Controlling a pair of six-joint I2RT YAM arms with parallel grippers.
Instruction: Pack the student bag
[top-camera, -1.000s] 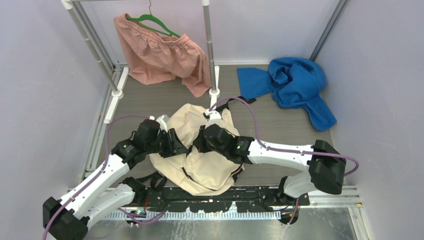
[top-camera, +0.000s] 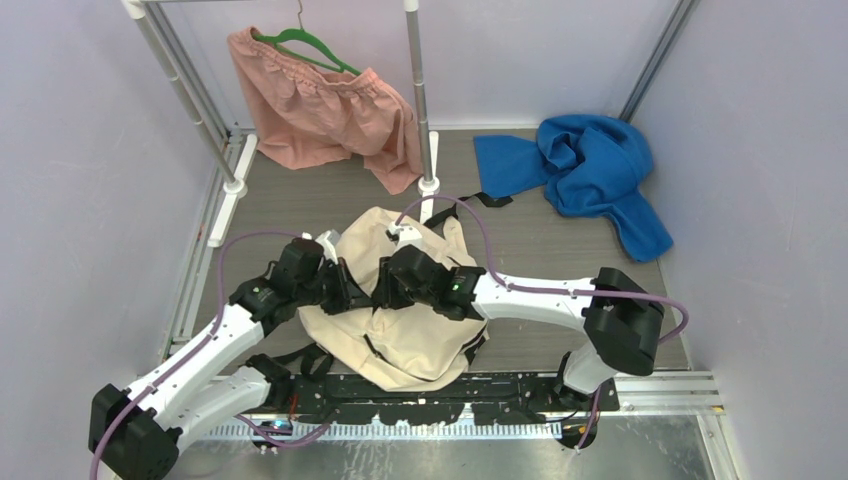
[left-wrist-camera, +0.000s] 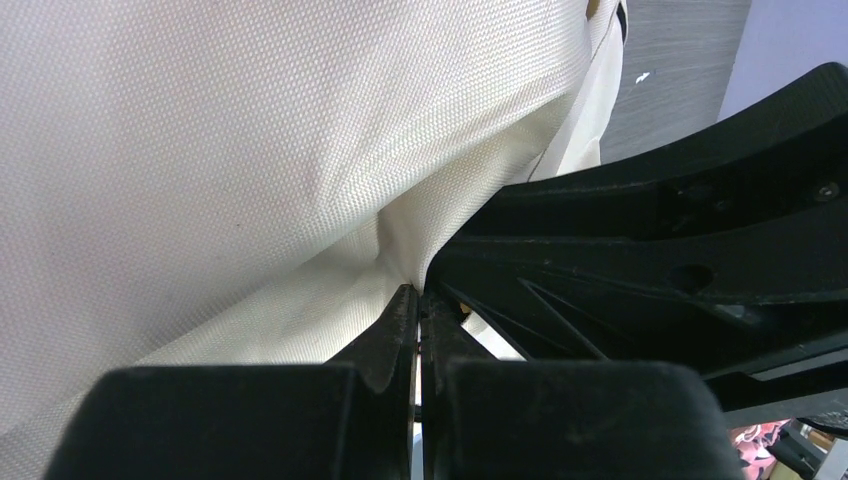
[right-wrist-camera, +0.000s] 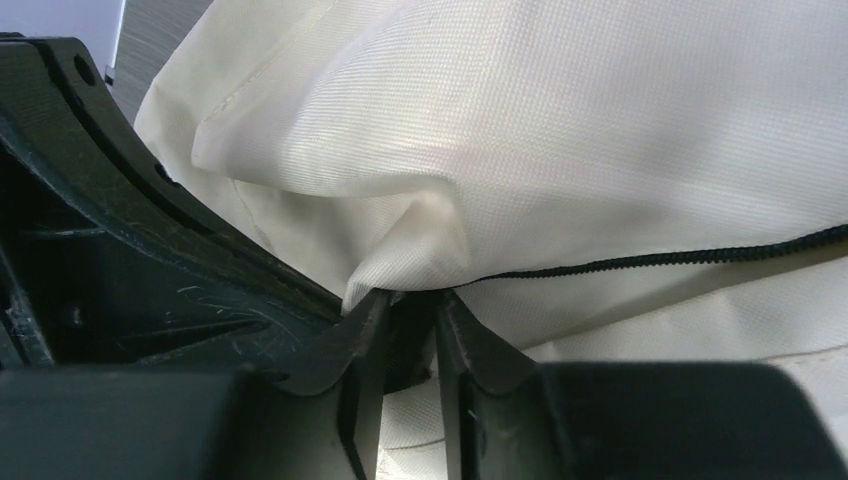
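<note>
The cream bag (top-camera: 420, 355) lies crumpled at the front centre, with both grippers close together on it. My left gripper is shut at a fold of the fabric; whether it pinches cloth is hard to tell. My right gripper is part open beside a black zipper (right-wrist-camera: 700, 255) that runs under a white fold, its fingertips around a dark spot at the zipper's end, partly hidden by cloth and the other gripper.
A pink garment (top-camera: 320, 120) hangs on a green hanger (top-camera: 320, 48) at the back left. Blue cloth (top-camera: 590, 165) lies at the back right. Bare floor (top-camera: 540, 250) is free to the right.
My right gripper has moved left and slightly forward, up against the left gripper. The left gripper's fingers have closed since a second ago. The bag lies nearly unchanged.
</note>
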